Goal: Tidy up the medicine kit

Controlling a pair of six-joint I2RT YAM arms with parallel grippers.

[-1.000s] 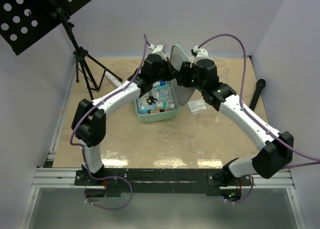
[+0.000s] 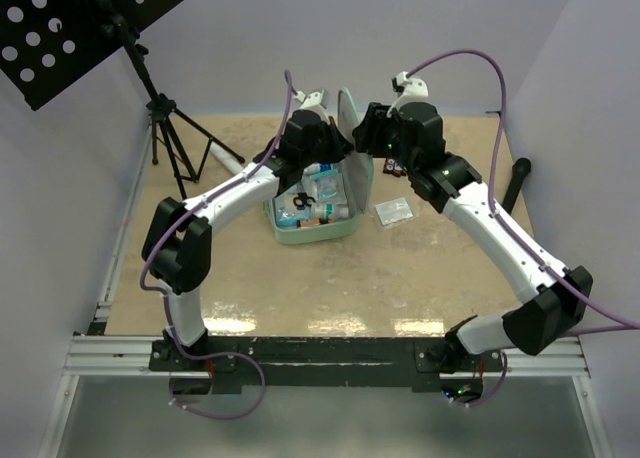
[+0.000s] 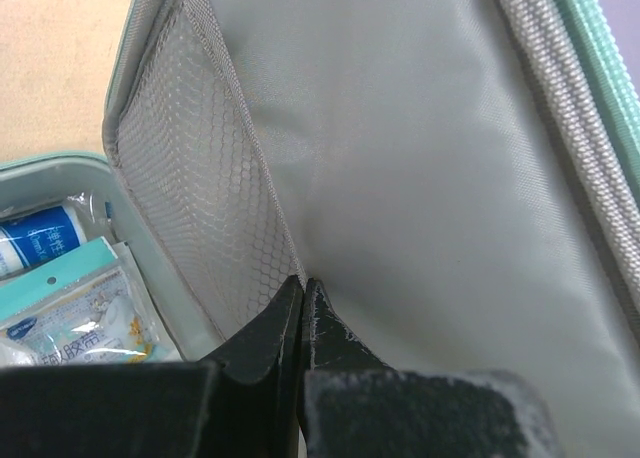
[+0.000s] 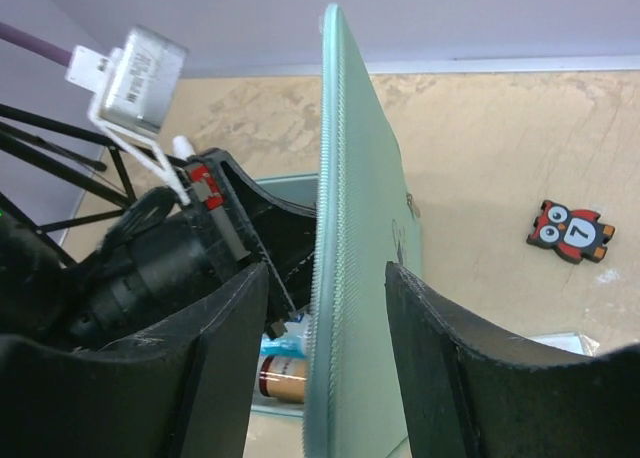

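Observation:
The pale green medicine kit (image 2: 312, 234) stands on the table, with its lid (image 2: 358, 168) raised nearly upright on the right side. Inside the lid, my left gripper is shut, its tips against the edge of the grey mesh pocket (image 3: 195, 168); nothing clearly shows between them. The right gripper is open, with one finger on each side of the lid's zippered edge and gaps visible. In the kit lie a blue-and-white bottle (image 3: 42, 240), a teal-topped packet (image 3: 85, 313) and a brown bottle (image 4: 283, 378).
A clear flat bag (image 2: 394, 212) and a red-and-black owl-shaped item (image 4: 570, 231) lie right of the kit. A black stand (image 2: 165, 113) rises at the back left. The table's front is clear.
Over the last second my right gripper moved slightly toward the back right. The lid stands more upright than a second ago. My left arm stays put.

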